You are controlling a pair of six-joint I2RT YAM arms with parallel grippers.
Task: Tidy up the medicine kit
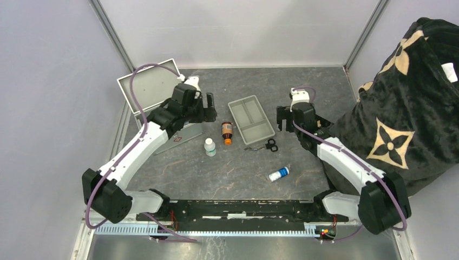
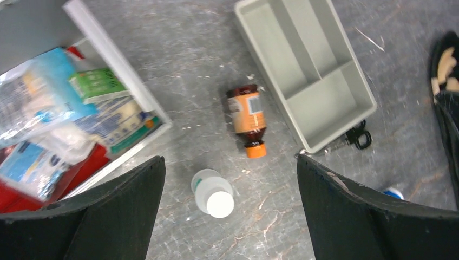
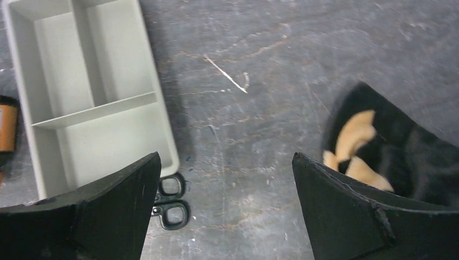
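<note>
The open metal kit box [image 1: 178, 140] on the left holds packets, seen in the left wrist view. A grey divided tray [image 1: 251, 132] lies centre, with black scissors [image 1: 272, 146] at its near end. A brown bottle [image 1: 227, 131] lies on its side between box and tray; a white bottle [image 1: 210, 147] stands nearer, and a blue-labelled bottle [image 1: 279, 173] lies near the front right. My open left gripper [image 1: 209, 108] is over the box's right side; my open right gripper [image 1: 283, 120] is just right of the tray, with nothing between its fingers.
A black patterned plush cloth [image 1: 400, 119] covers the right side, a corner reaching under the right wrist. The table behind the tray [image 1: 281, 81] and at the front centre is clear.
</note>
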